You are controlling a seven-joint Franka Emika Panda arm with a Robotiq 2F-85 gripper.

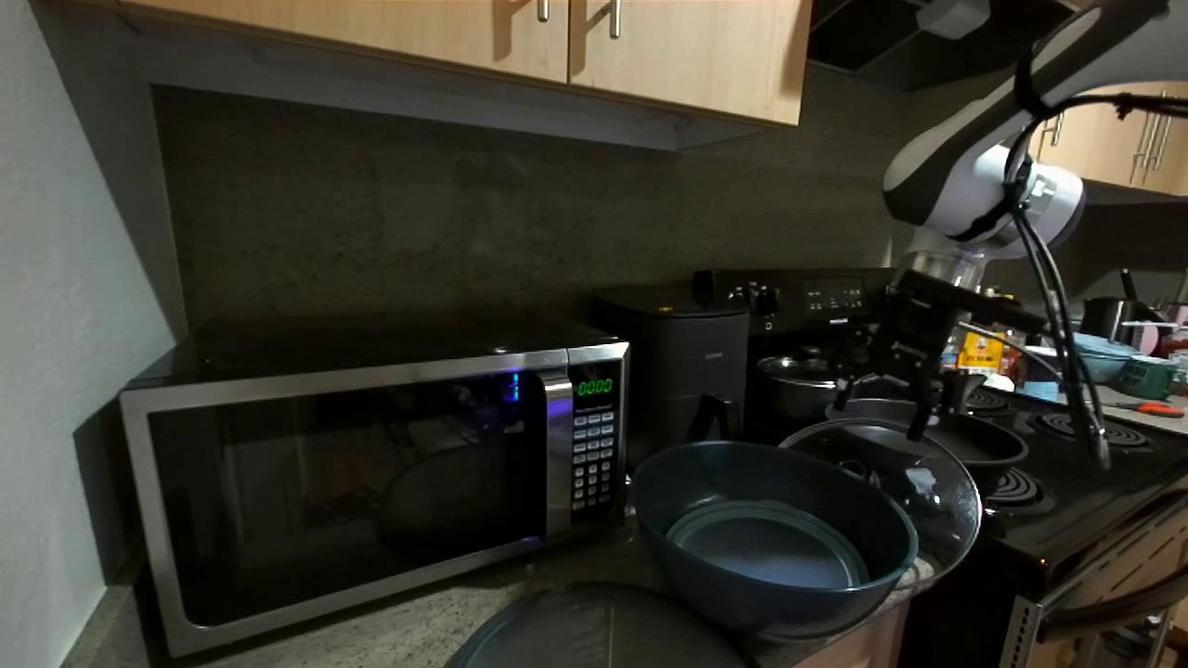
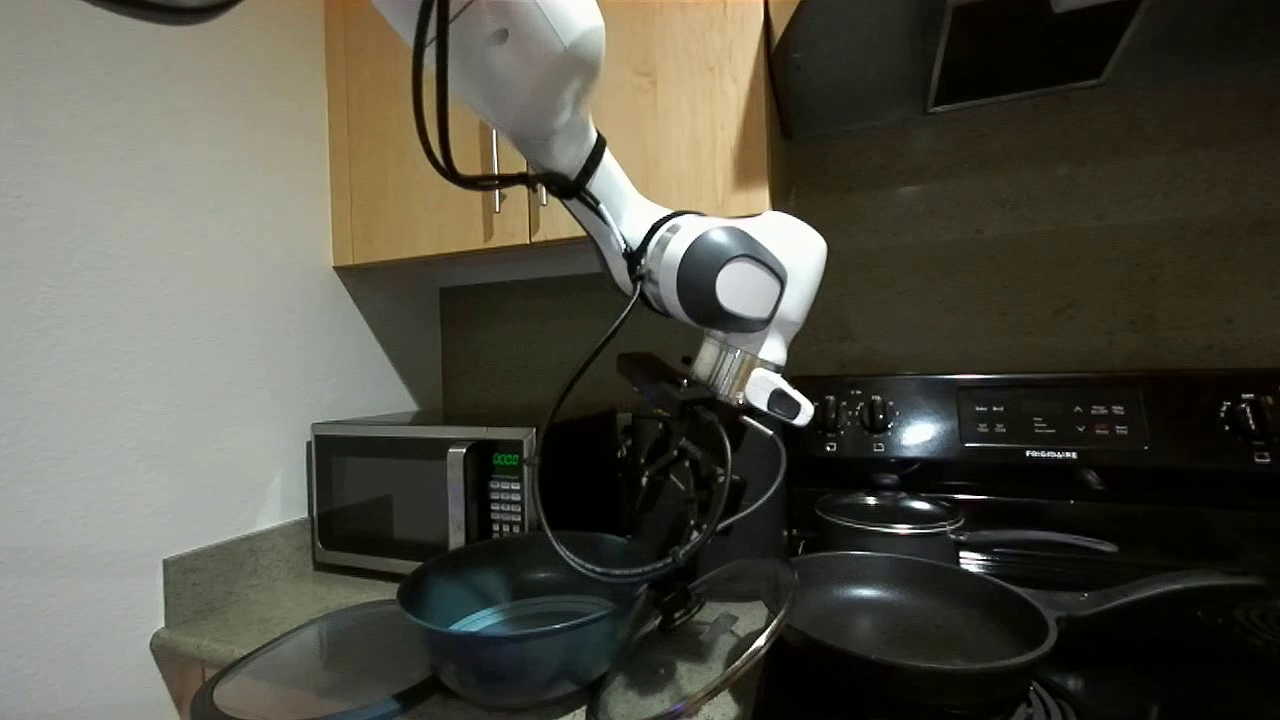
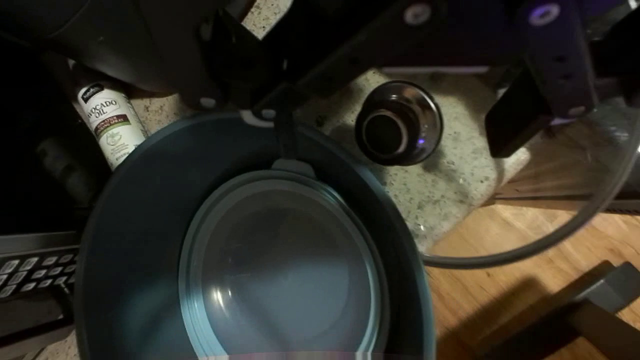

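Observation:
A round glass lid (image 1: 949, 501) with a dark knob (image 3: 396, 123) leans or rests beside a large blue-green bowl (image 1: 768, 618); what bears it is partly hidden. My gripper (image 1: 881, 412) is over the lid, pointing down. Its fingers (image 3: 520, 113) stand wide open, and in the wrist view the knob appears between them. How far above the knob they are is hard to judge. Inside the bowl lies a smaller round container or lid (image 3: 288, 264) with a pale rim.
A microwave (image 1: 368, 490) stands left of the bowl, a dark air fryer (image 1: 685, 356) behind it. Another lid (image 2: 330, 666) lies in front. To the right on the stove are a frying pan (image 2: 912, 612) and a lidded pot (image 2: 888, 512). An avocado oil can (image 3: 111, 120) stands behind the bowl.

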